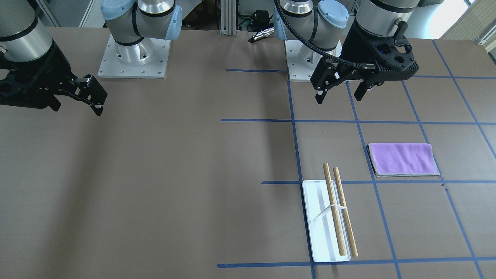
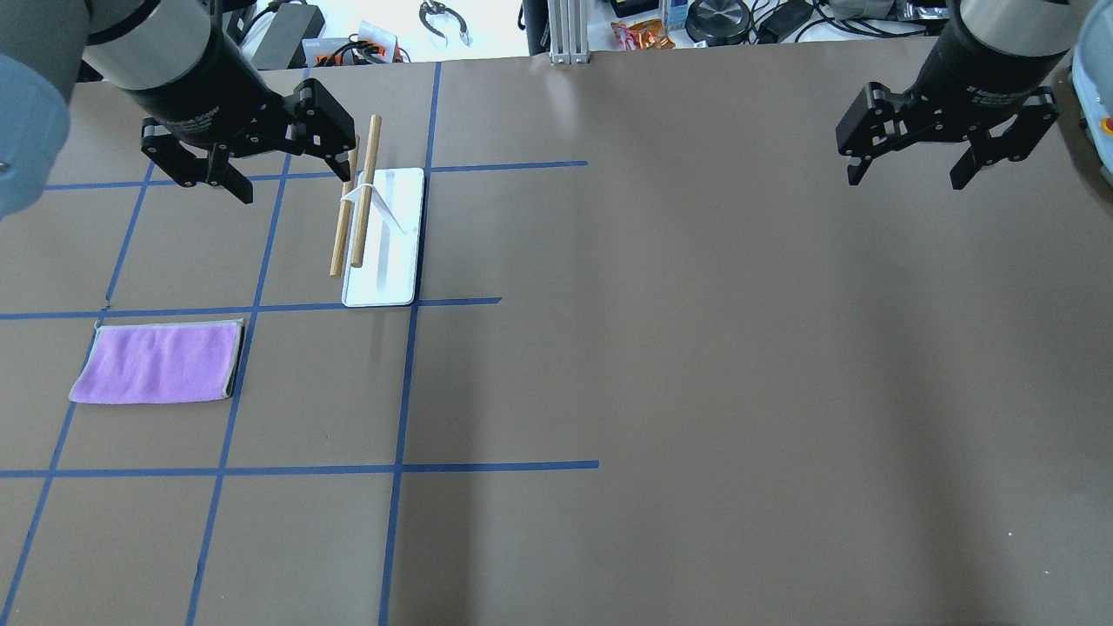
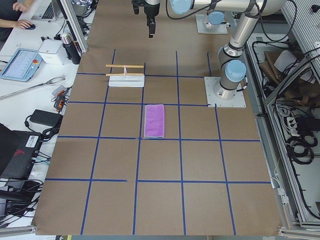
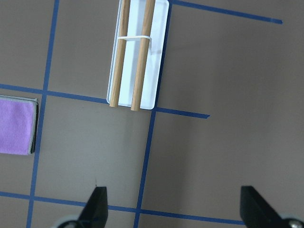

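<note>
My gripper [image 1: 339, 95] hangs open above the taped grid at the right of the front view; in the left wrist view its fingers [image 4: 95, 209] stand wide apart with bare table between them. Below lies a white tray [image 4: 152, 80] carrying two wooden sticks, the left stick [image 4: 117, 76] and the right stick [image 4: 140, 76], joined by a white crosspiece [image 4: 134, 37]. A folded purple cloth [image 1: 403, 159] with a grey edge lies on the grid beside the tray, apart from it.
A second gripper [image 2: 908, 156] hangs over bare table on the other side. The broad table area [image 2: 678, 365] right of the grid is clear. Robot bases, cables and equipment line the edges.
</note>
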